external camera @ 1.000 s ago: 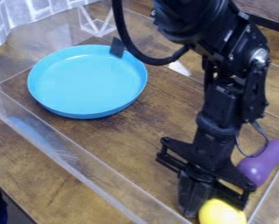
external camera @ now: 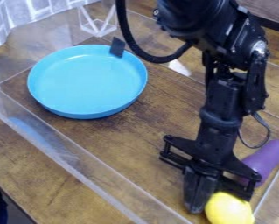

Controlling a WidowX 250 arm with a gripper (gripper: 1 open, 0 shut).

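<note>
The black gripper (external camera: 198,192) points down at the wooden table in the lower right, its tips low beside a yellow rounded object (external camera: 230,210). It looks shut, with nothing visible between its fingers. A purple elongated object (external camera: 265,157) lies just right of the gripper, partly behind it.
A blue plate (external camera: 87,64) sits at the upper left. Clear plastic walls run along the left and bottom right. Bare wood (external camera: 112,153) lies between the plate and the gripper.
Over the last second the gripper and arm have shifted slightly to the right and up in the view. The purple object has not shifted.
</note>
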